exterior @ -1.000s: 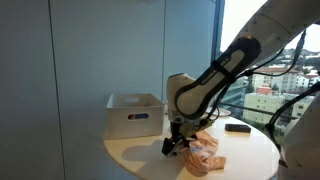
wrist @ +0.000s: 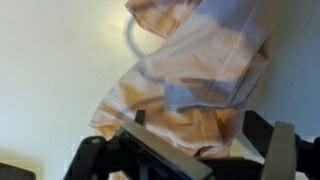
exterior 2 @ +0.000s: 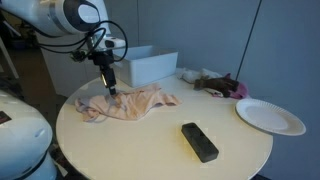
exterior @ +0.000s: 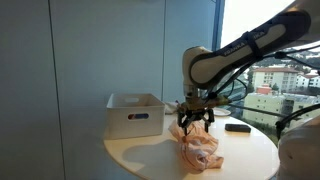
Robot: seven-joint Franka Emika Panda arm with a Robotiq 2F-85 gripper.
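Observation:
A crumpled peach-coloured cloth lies on the round white table, spread in loose folds. In exterior view 2 the same cloth stretches from under the arm toward the box. My gripper points down over it, open, with its fingers apart. From the wrist, folds of the cloth show beyond and between the fingertips, and nothing appears gripped. Whether the fingertips touch the fabric is hard to tell.
Behind the cloth stands a light grey box. A black block rests at the front right, and a white plate lies farther right. Some small dark and pink items are at the back. The table's front middle is bare.
In exterior view 1 my gripper has moved right and slightly up, from the cloth's left side to above it. The box and block have stayed in place.

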